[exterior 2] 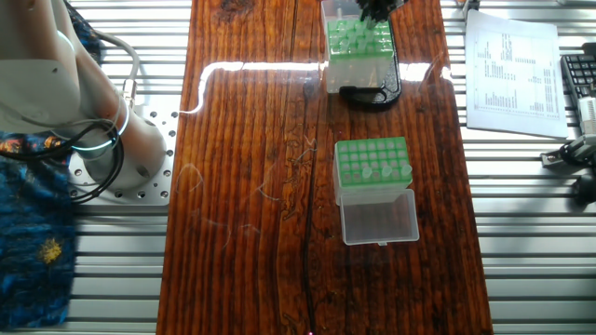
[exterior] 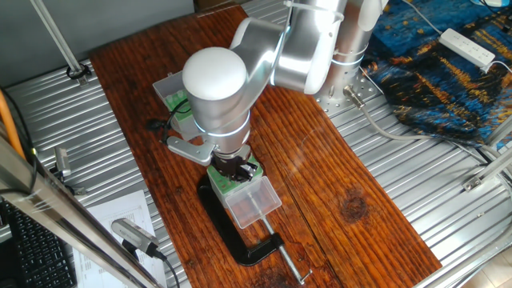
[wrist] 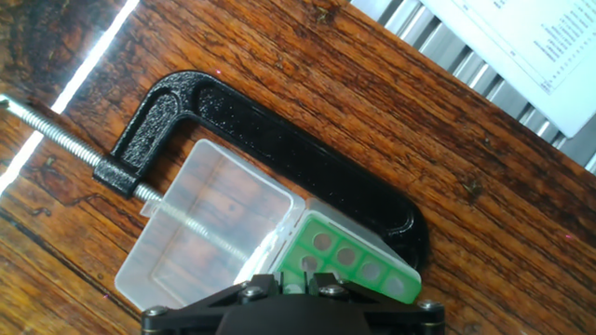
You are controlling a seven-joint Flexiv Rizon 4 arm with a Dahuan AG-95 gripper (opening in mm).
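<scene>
A green tube rack (exterior: 226, 183) in a clear box lies under my gripper (exterior: 240, 170), its clear lid (exterior: 254, 202) folded open. In the wrist view, the gripper reaches down over the green grid (wrist: 346, 255), where several round holes or tubes show. Its fingertips stand close together with a pale spot between them; whether that is a gripped tube or the rack behind is unclear. A second green rack (exterior 2: 372, 154) with an open lid (exterior 2: 380, 220) holds three pale tubes (exterior 2: 386, 172) in its front row.
A black C-clamp (wrist: 289, 149) lies right beside the first rack, its threaded screw (wrist: 65, 140) passing by the lid. Printed paper (exterior 2: 515, 70) rests off the board's edge. Much of the wooden board (exterior 2: 251, 233) nearer the robot base is bare.
</scene>
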